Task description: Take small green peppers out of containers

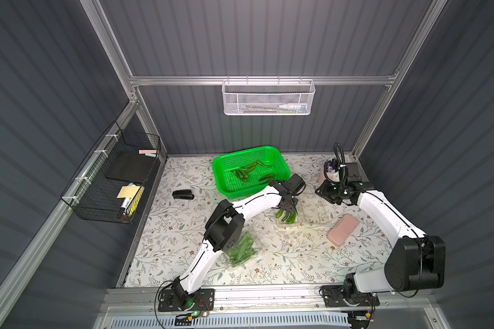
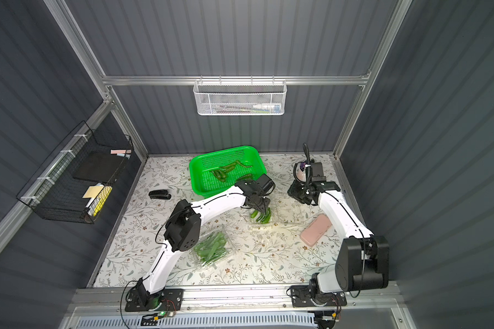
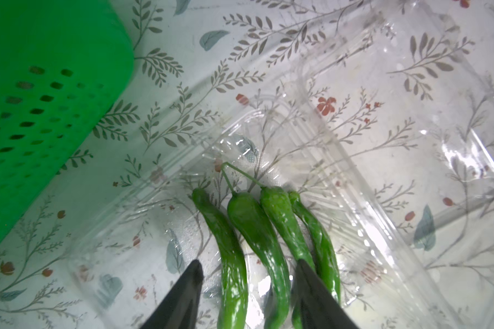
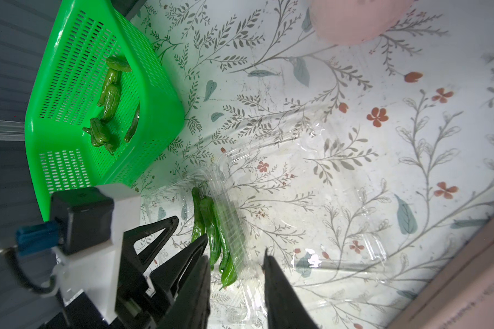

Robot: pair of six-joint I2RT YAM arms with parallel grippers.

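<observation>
Small green peppers (image 3: 258,230) lie side by side in a clear plastic container (image 3: 131,224) beside the green basket (image 3: 38,65). My left gripper is over that container, part open, its tips at the peppers; I cannot tell that anything is held. My right gripper hangs open to the right of the container, above the table. Several peppers (image 4: 109,101) lie in the basket. A second clear container (image 2: 211,246) with green produce lies at the front left.
An empty clear lid (image 4: 307,208) lies right of the pepper container. A pink case (image 1: 343,229) lies at the right, a black object (image 1: 182,194) at the left. The table's front middle is mostly clear.
</observation>
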